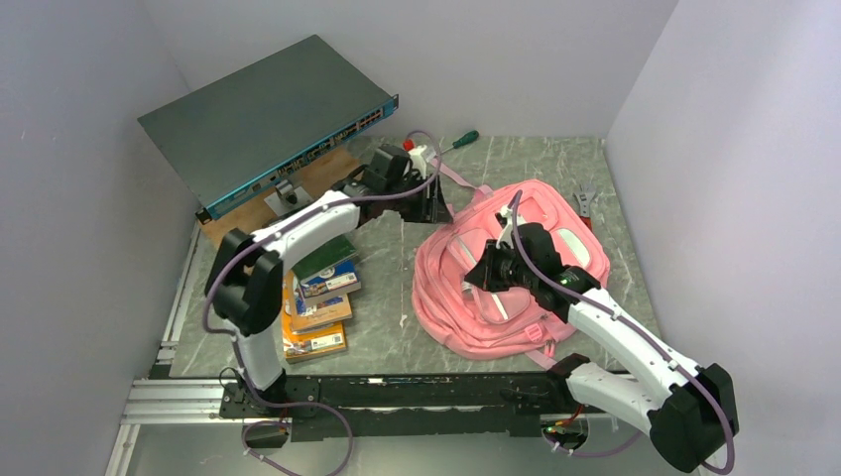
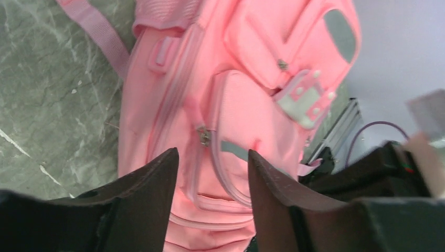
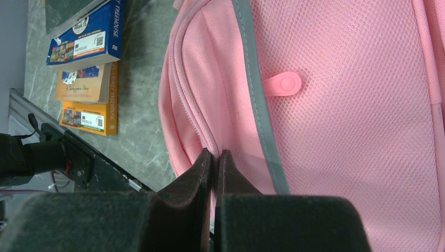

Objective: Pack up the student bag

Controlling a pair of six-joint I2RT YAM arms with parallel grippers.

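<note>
The pink backpack (image 1: 446,297) lies flattened on the marble top at centre right. My left gripper (image 1: 429,206) is over its upper left edge, fingers apart with nothing between them; in the left wrist view the zip puller (image 2: 204,136) shows below. My right gripper (image 1: 479,270) is shut on the fabric of the bag's zipped edge (image 3: 202,121), seen rising into the fingertips in the right wrist view. A stack of books (image 1: 315,340), green, blue and orange, sits left of the bag.
A large network switch (image 1: 268,119) stands over a wooden board (image 1: 327,174) at the back left. A screwdriver (image 1: 464,139) lies behind the bag, a wrench (image 1: 585,198) to its right. Walls bound three sides; bare marble lies between books and bag.
</note>
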